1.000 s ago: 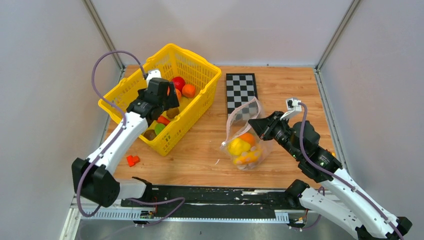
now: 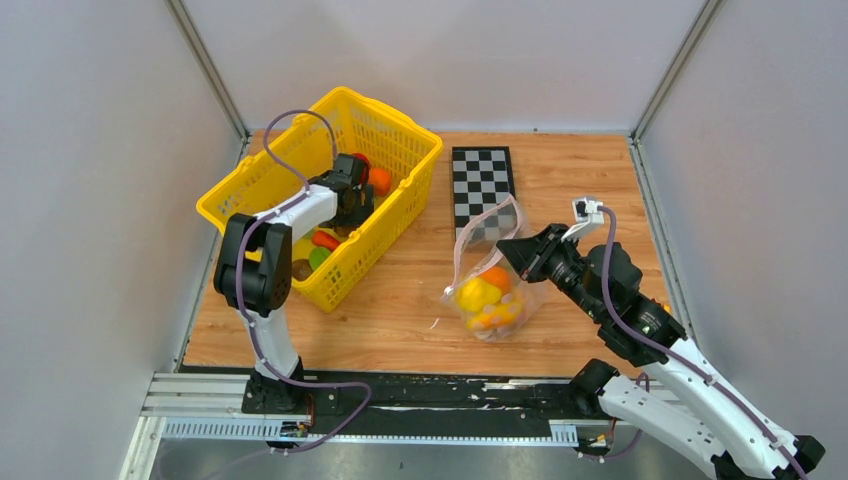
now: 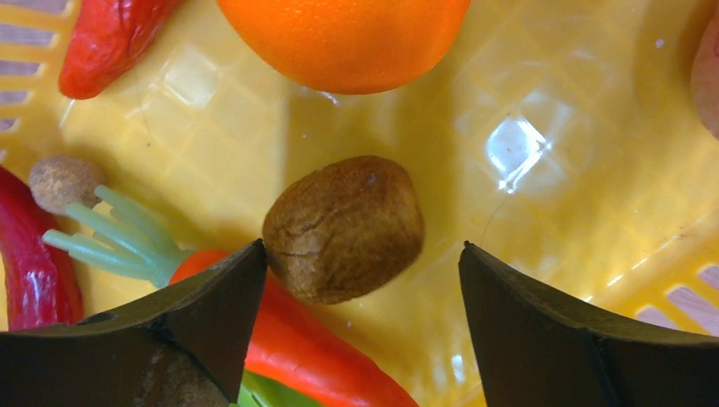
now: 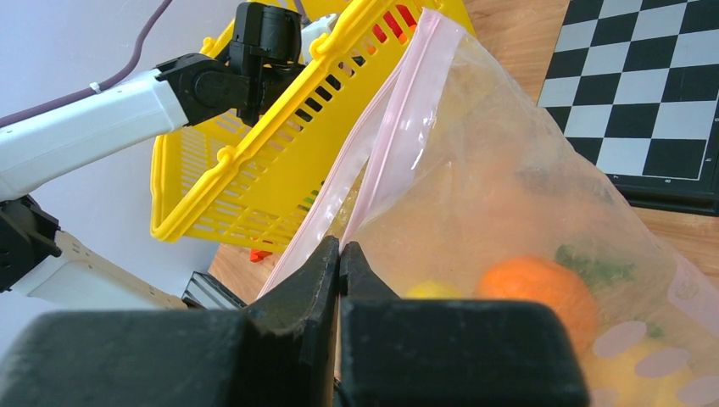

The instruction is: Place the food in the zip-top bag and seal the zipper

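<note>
A clear zip top bag (image 2: 497, 292) with a pink zipper band stands on the table, an orange and yellow items inside. At its mouth, my right gripper (image 2: 514, 250) is shut on the bag's edge; in the right wrist view the pink zipper band (image 4: 398, 136) runs down to its closed fingertips. My left gripper is inside the yellow basket (image 2: 375, 240), fingers apart. Between and beyond its fingers lies a wrinkled brown kiwi-like item (image 3: 343, 229), close to the left finger; whether they touch, I cannot tell. Nothing is gripped there.
The basket also holds an orange (image 3: 348, 34), a red carrot-shaped item (image 3: 314, 348) with a green top, and red peppers (image 3: 114, 42). A checkered board (image 2: 481, 180) lies behind the bag. Bare table separates basket and bag.
The left arm has swung forward and right, bringing its gripper deeper into the basket over the brown item. The right arm and bag have stayed still.
</note>
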